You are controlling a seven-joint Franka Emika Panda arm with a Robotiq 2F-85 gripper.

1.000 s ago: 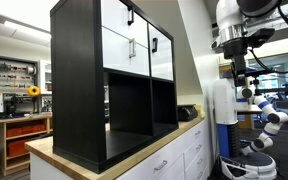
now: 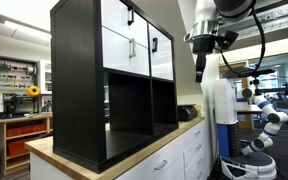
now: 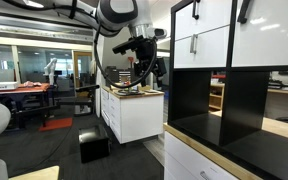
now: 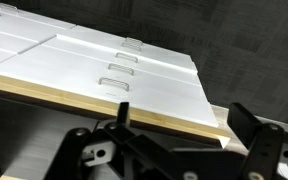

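Observation:
A black shelf unit (image 2: pixel 79 85) stands on a wooden countertop (image 2: pixel 59 150), with white doors (image 2: pixel 126 50) above and open black compartments (image 2: pixel 130 103) below. In exterior view 1 my gripper (image 2: pixel 199 74) hangs in the air to the right of the unit, pointing down. Exterior view 2 has the gripper (image 3: pixel 165 57) left of the upper white doors (image 3: pixel 201 46), apart from them. In the wrist view the open gripper has nothing between its black fingers. White fronts with metal handles (image 4: pixel 114 83) lie beyond the fingers.
White drawers (image 2: pixel 164 160) sit under the countertop. At the back of exterior view 2 is another white cabinet (image 3: pixel 137 117) with things on top. A dark boxy object (image 3: pixel 94 144) stands on the floor. Around my gripper the air is clear.
In exterior view 1 my arm and gripper have moved left, closer to the black shelf unit. The gripper is also slightly higher. The furniture has stayed put.

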